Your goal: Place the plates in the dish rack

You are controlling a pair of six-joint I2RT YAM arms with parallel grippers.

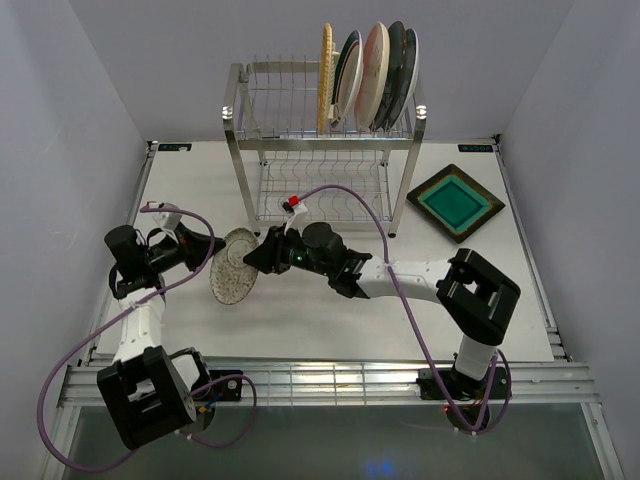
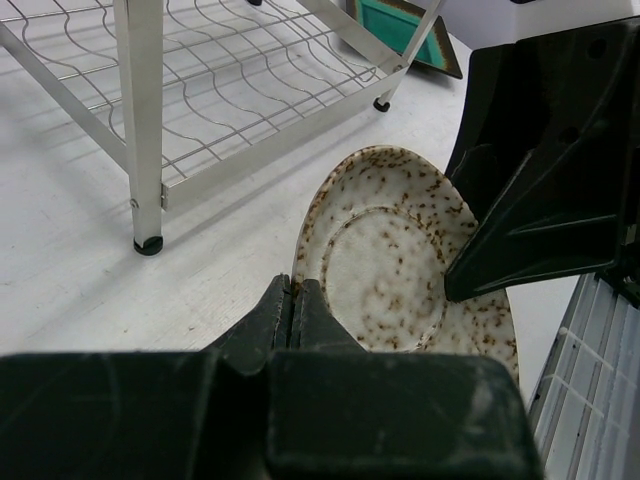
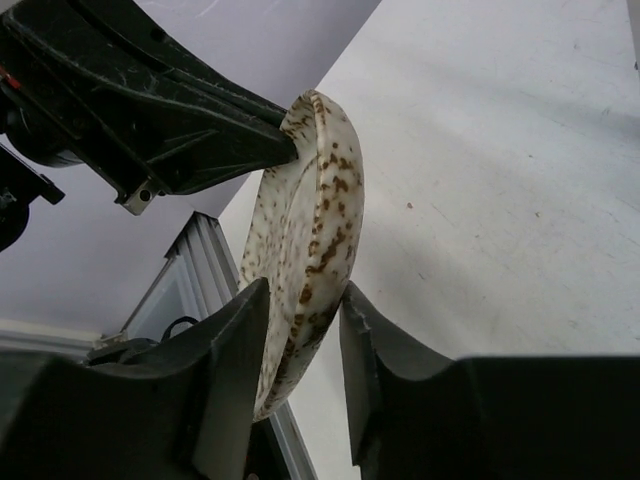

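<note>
A speckled cream plate (image 1: 232, 275) is held upright between the grippers over the table's left middle. My left gripper is shut on the plate's rim (image 3: 335, 200). My right gripper (image 1: 260, 255) reaches the plate's opposite edge, its fingers straddling the rim in the right wrist view; whether they grip it is unclear. The dish rack (image 1: 240, 170) stands behind, with several plates (image 1: 375, 70) upright in the right part of its top tier; the lower tier is empty.
A green square plate (image 1: 455, 203) with a dark rim lies right of the rack. The table (image 1: 400, 330) is clear in front. Metal rails run along the table's edges.
</note>
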